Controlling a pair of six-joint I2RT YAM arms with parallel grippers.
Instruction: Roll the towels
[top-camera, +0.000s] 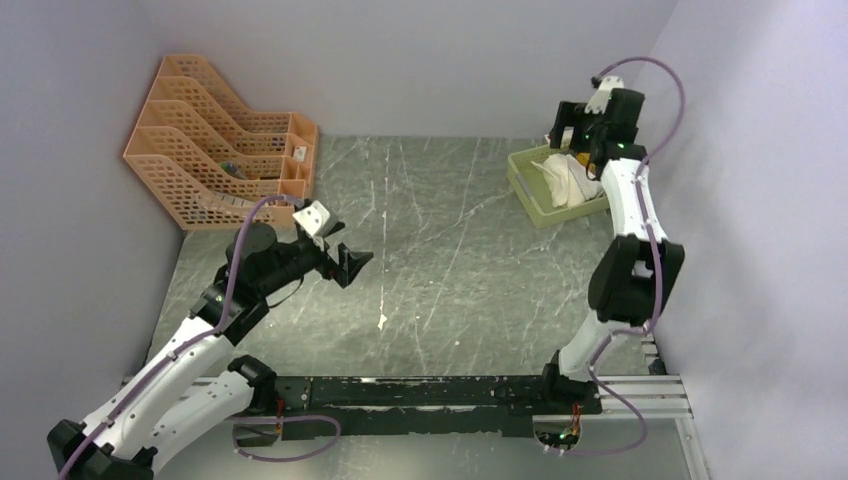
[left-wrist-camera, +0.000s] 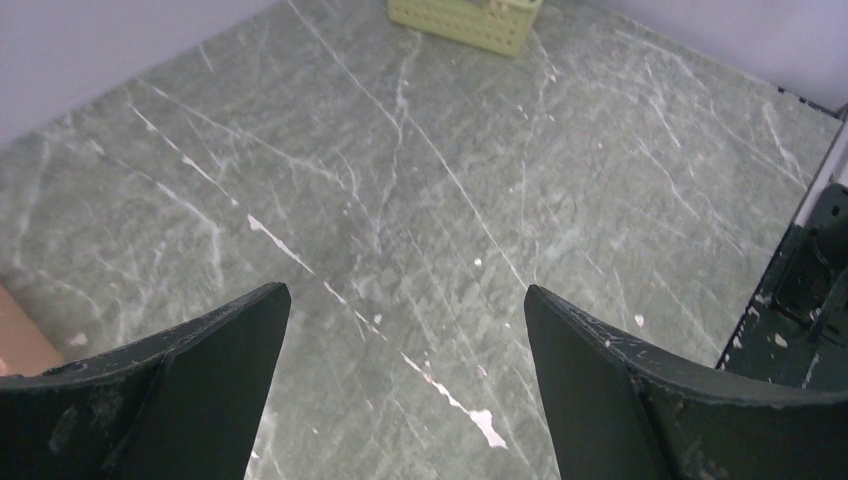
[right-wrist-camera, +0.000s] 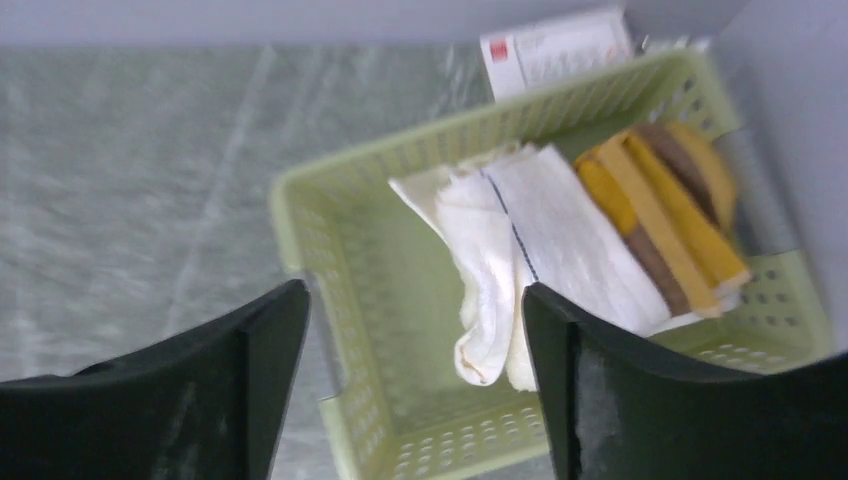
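Note:
White towels (right-wrist-camera: 560, 235) lie inside the green basket (right-wrist-camera: 330, 280), one with a dark stripe, the nearer one loosely bunched along its left side. From above, part of the white towels shows in the basket (top-camera: 545, 212), the rest covered by my right arm. My right gripper (top-camera: 565, 125) hangs over the basket's back; its fingers (right-wrist-camera: 215, 385) are spread wide with nothing held. Out over the bare table at the left, my left gripper (top-camera: 354, 264) is open, and only tabletop shows between its fingers.
Beside the towels, brown and yellow items (right-wrist-camera: 665, 215) fill the basket's right side. Behind it lies a white card box (right-wrist-camera: 555, 50). An orange tiered rack (top-camera: 215, 150) stands at the back left. The middle of the marbled table (top-camera: 440, 260) is clear.

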